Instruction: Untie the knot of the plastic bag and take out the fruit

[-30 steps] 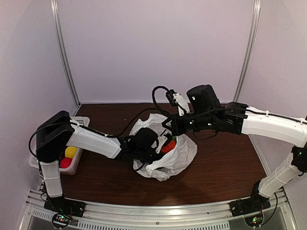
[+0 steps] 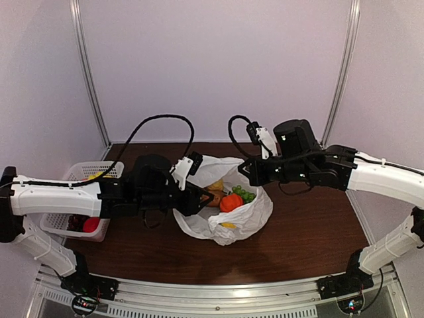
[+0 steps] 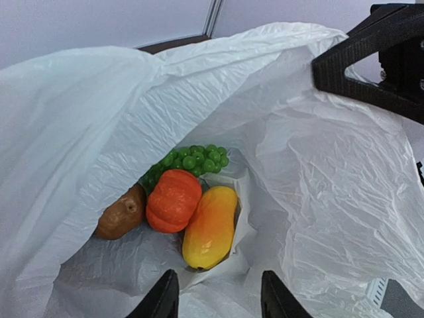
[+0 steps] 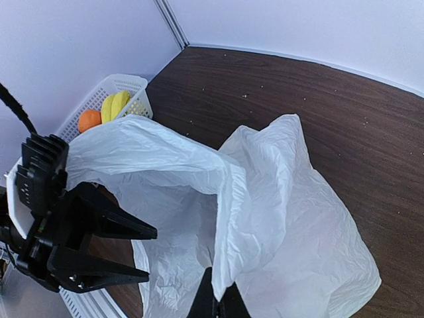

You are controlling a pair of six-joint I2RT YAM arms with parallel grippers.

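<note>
The white plastic bag (image 2: 255,215) lies open on the table. Inside it are an orange-red fruit (image 3: 173,201), a yellow-orange mango (image 3: 211,228), green grapes (image 3: 197,159) and a brown fruit (image 3: 124,213); a yellowish one (image 2: 216,185) shows from above. At the bag's left side, my left gripper has its fingers apart, with nothing visible between them. My right gripper is shut on the edge of the bag, which it holds up on the far right side. From above, both gripper tips are largely covered by their own arms.
On the left stands a white basket (image 2: 101,233) holding several fruits, among them a red one (image 2: 91,224) and yellow bananas (image 4: 114,105). The left arm partly covers it from above. Bare dark table (image 2: 311,238) lies to the right of the bag.
My left gripper has drawn back up and left, from deep in the bag to its left side, uncovering the fruit. The right arm shifted slightly right.
</note>
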